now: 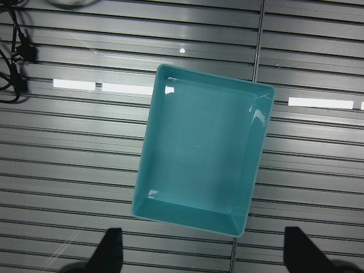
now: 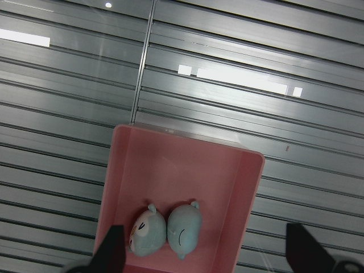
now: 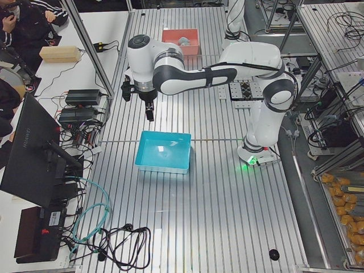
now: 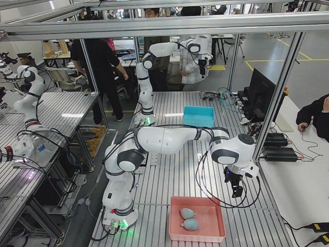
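My left gripper hangs open over the near half of the table, above and behind an empty teal bin [image 1: 196,148], its fingers wide apart with nothing between them. My right gripper is also open and empty, held above a pink bin [image 2: 176,165] at the other end. Two grey-blue plush toys lie side by side in that bin: one with a face marking [image 2: 147,233] on the left, a plainer one [image 2: 183,230] to its right. The teal bin also shows in the right camera view, beyond the right arm.
Black cables [image 3: 122,244] and a cyan cable lie at the table's near left corner. A monitor [image 3: 31,148] and power boxes stand along the left side. Metal frame posts rise at the edges. The slatted table is mostly clear around both bins.
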